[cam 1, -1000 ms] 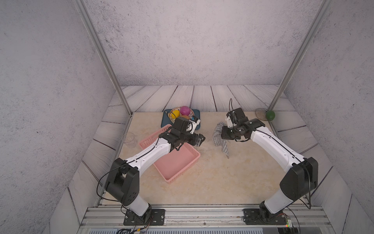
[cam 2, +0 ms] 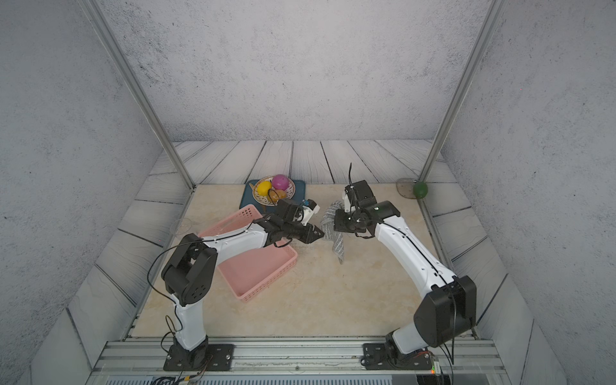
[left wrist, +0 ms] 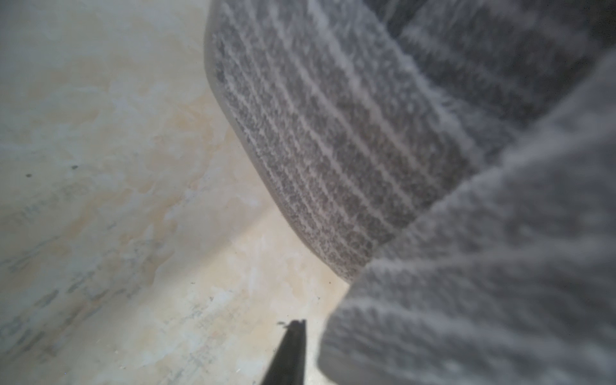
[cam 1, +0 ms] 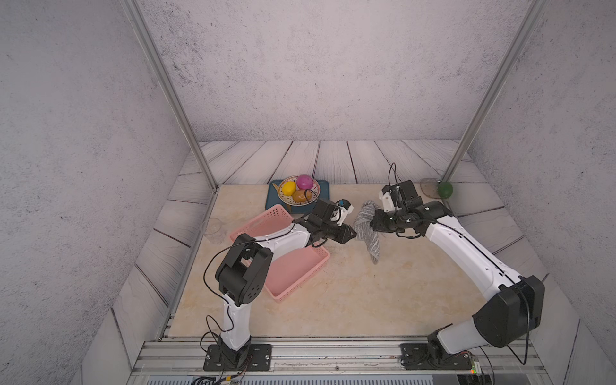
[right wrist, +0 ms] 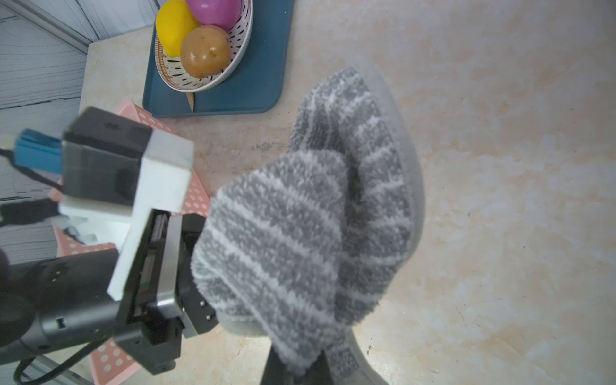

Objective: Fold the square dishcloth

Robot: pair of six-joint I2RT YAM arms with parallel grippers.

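Note:
The grey and white striped dishcloth (cam 1: 367, 234) hangs gathered and folded over itself between the two arms. In the right wrist view its bunched lower part comes between the fingertips of my right gripper, which is shut on it. My left gripper (cam 1: 351, 235) faces the cloth from the left, close to its near side. Large folds of dishcloth (left wrist: 359, 128) fill the right half of the left wrist view. One dark left finger (left wrist: 292, 353) shows beside the cloth's edge; the other is hidden, so how far those fingers stand apart is unclear.
A pink basket (cam 1: 276, 296) lies beneath the left arm. Behind it, a bowl (right wrist: 240, 48) of toy fruit sits on a blue tray (right wrist: 272, 77). A green ball (cam 1: 444, 189) is at the back right corner. The front middle and right of the table are clear.
My left gripper has moved right, away from above the basket, and up to the cloth; its fingers look narrower. The right gripper and the cloth have shifted slightly right.

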